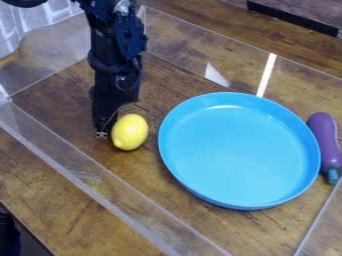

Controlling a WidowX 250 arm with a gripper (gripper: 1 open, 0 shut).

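My black gripper (110, 120) reaches down to the wooden table just left of a yellow lemon-like object (130, 131), its lower tips low beside that object's left side. The dark fingers blend into the arm and the wood, so how far apart they stand is unclear, as is whether they touch the yellow object.
A large blue plate (238, 150) fills the right middle. A purple eggplant-like object (325, 142) lies at the right edge. Clear plastic strips or walls border the wooden surface. Bare wood (74, 195) shows at the lower left.
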